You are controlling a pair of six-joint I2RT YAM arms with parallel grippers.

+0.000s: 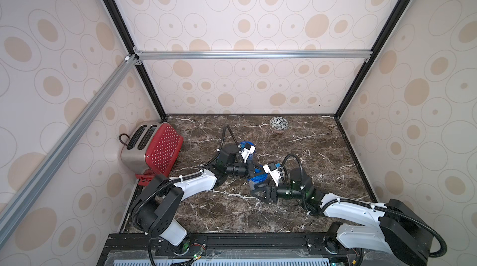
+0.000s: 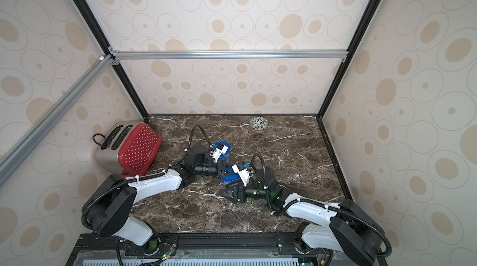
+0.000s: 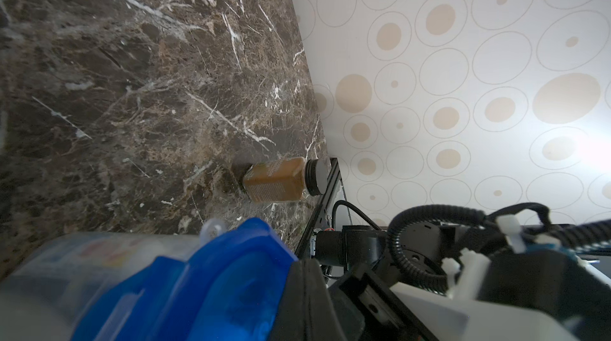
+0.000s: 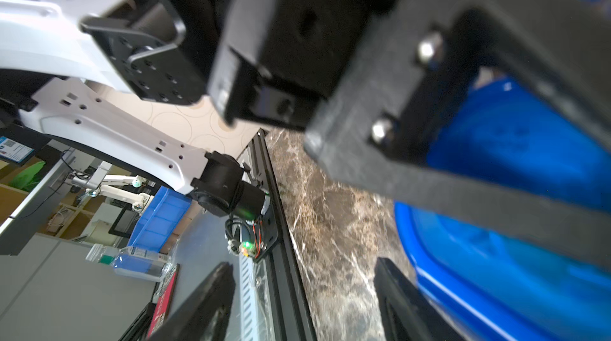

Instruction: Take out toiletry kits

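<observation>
A clear container with a blue lid [image 3: 191, 283] lies low in the left wrist view; the blue part also shows between the two grippers as a blue lid [image 1: 258, 178]. My left gripper is shut, its fingertips against the lid's edge; whether a thin rim is pinched cannot be told. In the right wrist view my right gripper is open, fingers apart, nothing between them. Beside it is a blue rim [image 4: 417, 245], partly covered by the left gripper's black finger. A small amber bottle with a dark cap [image 3: 277, 180] is on the counter.
A second blue-topped container [image 1: 247, 144] sits behind the left gripper. At the left wall stands a red toaster [image 1: 161, 149]. A patterned bowl [image 1: 278, 124] is near the back wall. Much of the right-hand and rear marble counter [image 1: 323, 149] is bare.
</observation>
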